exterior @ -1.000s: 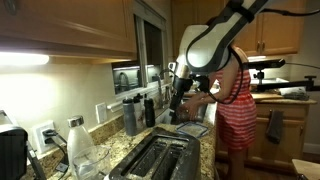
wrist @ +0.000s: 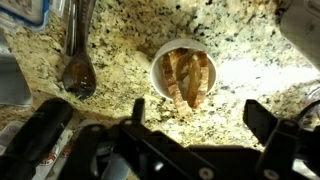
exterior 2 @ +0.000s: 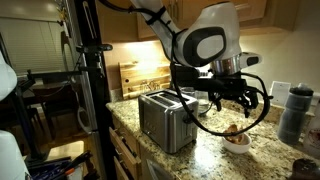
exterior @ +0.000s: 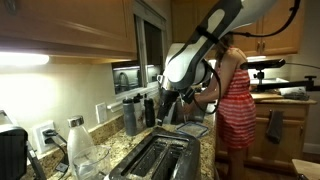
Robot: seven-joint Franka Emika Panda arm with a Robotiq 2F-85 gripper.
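Note:
A small white bowl lies below my gripper in the wrist view, holding brown strips that look like toast or bread. The fingers stand wide open, with black fingers to either side of the bowl's near side and nothing between them. From the second exterior view, the bowl rests on the counter to the right of a silver toaster, with the gripper above it. The first exterior view shows the gripper over the far part of the counter; the bowl cannot be made out there.
Left of the bowl lies a dark spoon on the speckled counter. A silver toaster, clear pitcher and bottles stand along the counter. A person in a red striped dress is close behind the arm.
Over the last second the arm has come lower and slightly left in the first exterior view, its wrist tilting differently. No counter object has visibly been moved.

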